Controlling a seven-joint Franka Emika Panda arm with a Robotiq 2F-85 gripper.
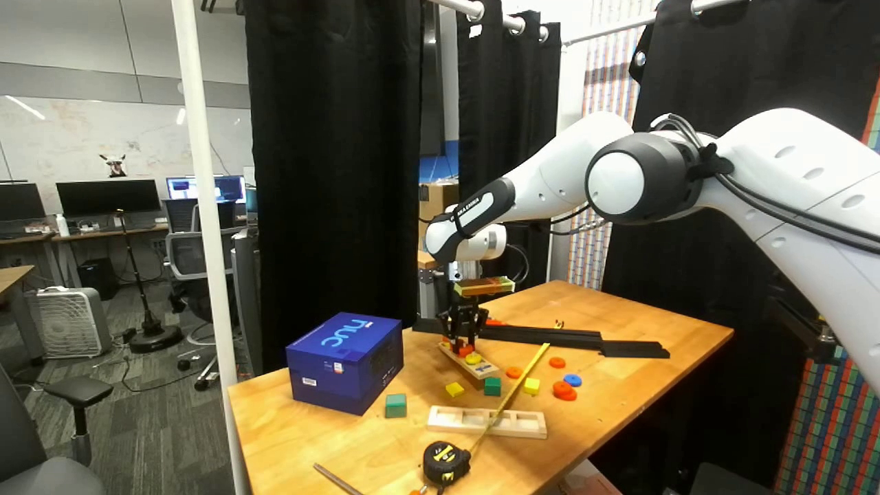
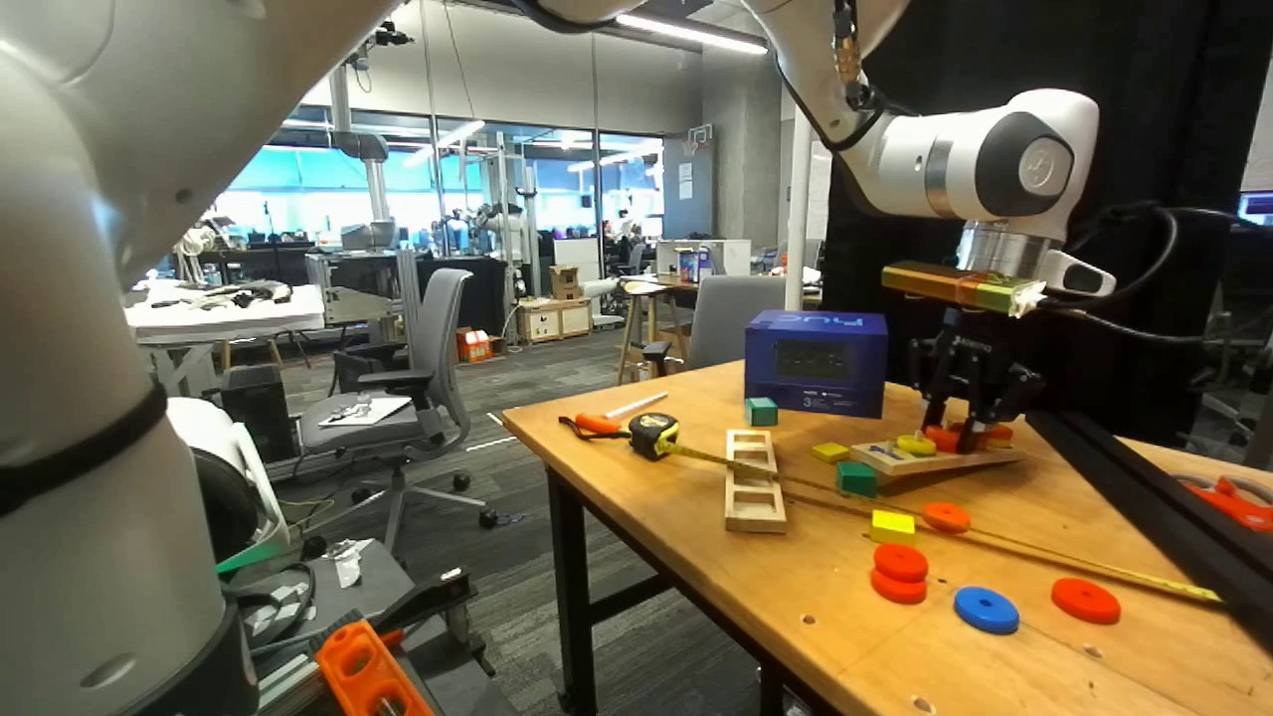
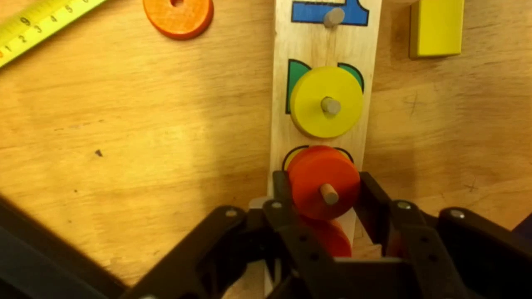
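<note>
My gripper points down, shut on a red ring (image 3: 311, 172) threaded on a peg of the wooden number board (image 3: 294, 45). One finger presses each side of that ring, and the peg's tip still pokes through its hole. A yellow ring (image 3: 314, 119) sits on the neighbouring peg over a green numeral. Beyond it, the peg on the blue "1" is bare. More red shows behind the held ring, mostly covered by my fingers. In exterior view 2 the board (image 2: 901, 463) looks slightly tilted; whether it is clear of the table I cannot tell.
Yellow blocks (image 1: 532, 386) and green blocks (image 1: 492, 386) lie around the board, with a tape measure (image 1: 446, 462) stretched across the table. Red rings and a blue ring (image 2: 987, 610) lie loose. The blue box (image 1: 346, 363) and black rails (image 1: 569, 338) flank the work area.
</note>
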